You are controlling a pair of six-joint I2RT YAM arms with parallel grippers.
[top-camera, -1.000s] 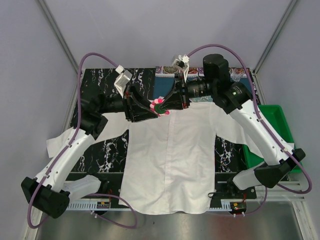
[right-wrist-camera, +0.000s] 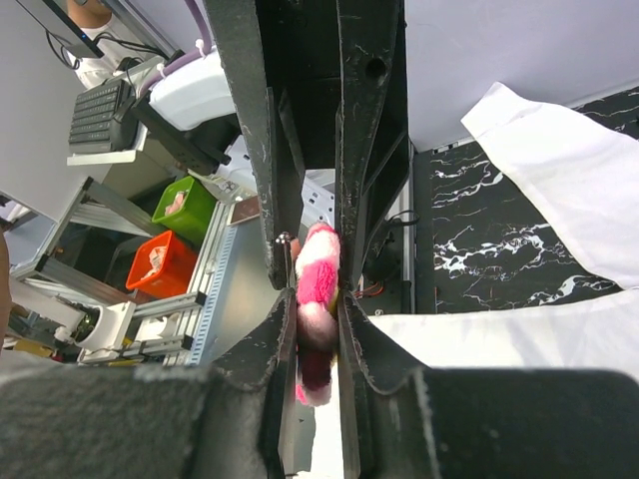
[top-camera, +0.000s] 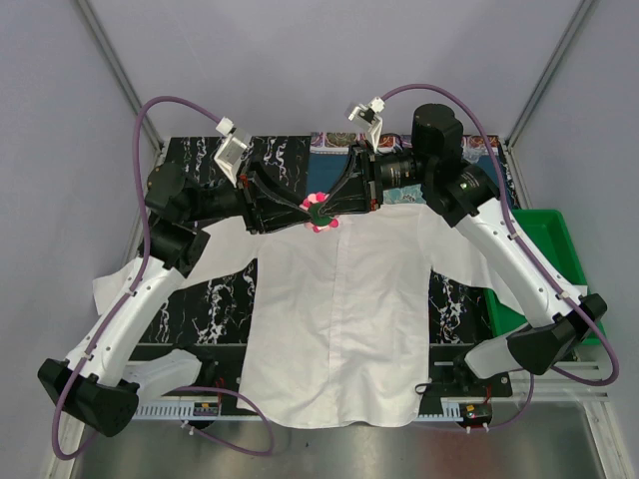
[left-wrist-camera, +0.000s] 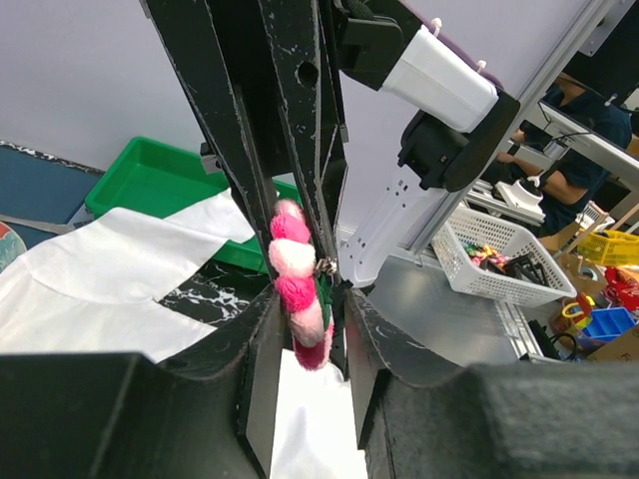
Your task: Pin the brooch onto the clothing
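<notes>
A pink-and-white fluffy brooch with a green back is held in the air over the middle of a white long-sleeved garment. My right gripper is shut on it from the right. My left gripper reaches in from the left, its fingertips right beside the brooch's edge and a little apart. In the left wrist view the brooch is seen edge-on, with a small metal fitting on its green side. Whether the left fingers touch it is hard to tell.
The garment lies on a black marble-patterned mat. A green tray stands at the right. A blue cloth with a patterned band lies behind the garment.
Compared with one second ago, both arms have shifted slightly, the left toward the left and the right a little to the right.
</notes>
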